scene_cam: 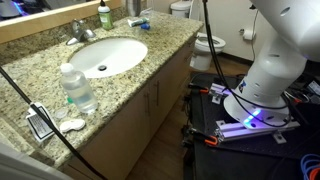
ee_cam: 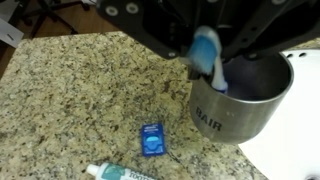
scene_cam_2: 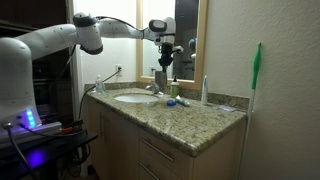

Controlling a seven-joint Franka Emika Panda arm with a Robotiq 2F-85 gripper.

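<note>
In the wrist view, my gripper is shut on the rim of a metal cup, in which stands a blue-and-white toothbrush-like object [ee_cam: 206, 48], blurred close to the camera. Its white lower part reaches into the mouth of the grey metal cup [ee_cam: 228, 118], marked with dark letters; whether it touches the bottom is hidden. From the far side, the gripper [scene_cam_2: 165, 62] appears just above that cup [scene_cam_2: 160, 80] at the back of the counter. Dark gripper parts hide much of the cup's far rim.
A blue packet [ee_cam: 152, 139] and a toothpaste tube [ee_cam: 118, 172] lie on the speckled counter [ee_cam: 75, 90] beside the cup. A green soap bottle [scene_cam: 104, 15] and the sink [scene_cam: 108, 56] are nearby. Bottles [scene_cam_2: 204, 92] stand along the back.
</note>
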